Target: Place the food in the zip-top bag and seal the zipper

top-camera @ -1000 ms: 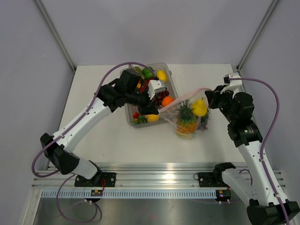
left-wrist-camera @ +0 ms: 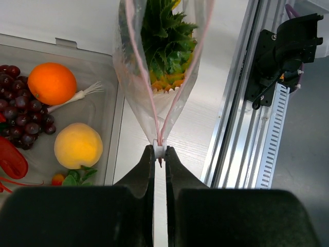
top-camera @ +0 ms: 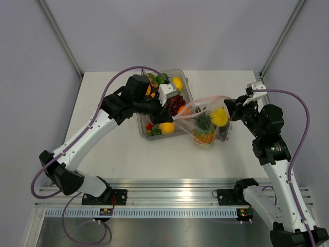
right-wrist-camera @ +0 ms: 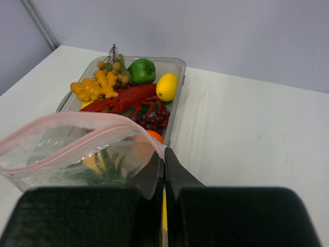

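Note:
The clear zip top bag with pink zipper strips hangs between my two grippers, its mouth parted. Inside it are a yellow pear and a pineapple with spiky green leaves; something dark sits beside the pear. In the left wrist view, the two pink strips meet at a white slider, and my left gripper is shut on it. My right gripper is shut on the bag's other top corner, where the pink edge runs into the fingertips.
A grey tray stands under and behind my left arm. It holds an orange, a peach, grapes, a red lobster, a green pepper and a lemon. Bare white table lies in front.
The bag's mouth has spread wider, its two pink edges now standing apart. Both my grippers have risen slightly; both keep hold of the bag.

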